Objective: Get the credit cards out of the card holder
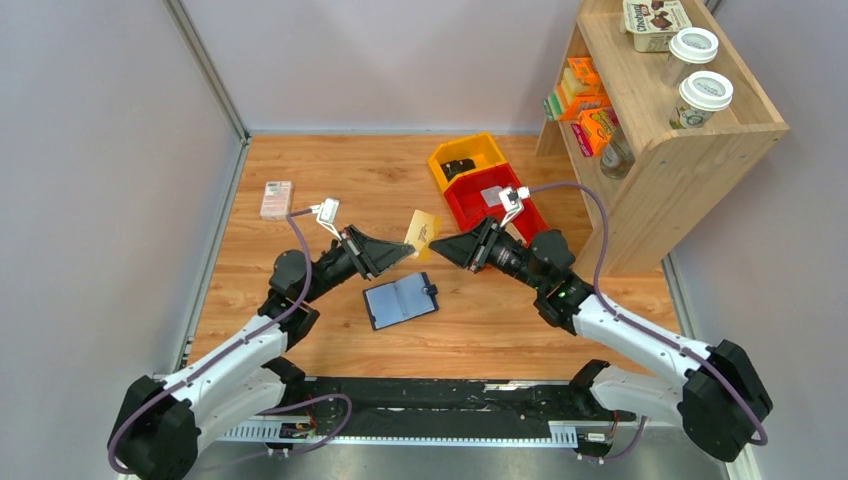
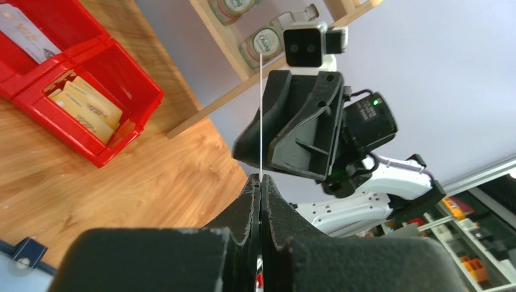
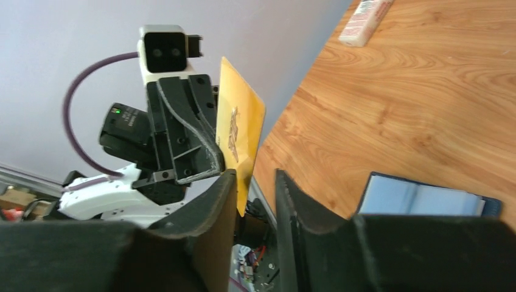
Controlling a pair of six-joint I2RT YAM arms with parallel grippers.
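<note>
A yellow card stands in the air at the tips of my left gripper, which is shut on it; in the left wrist view it shows edge-on as a thin line. My right gripper faces it from the right, part open, its fingertips close beside the card. The open card holder lies on the table below, with pale blue sleeves.
A red bin with cards in it and a yellow bin stand at the back right, beside a wooden shelf. A small pale box lies at the back left.
</note>
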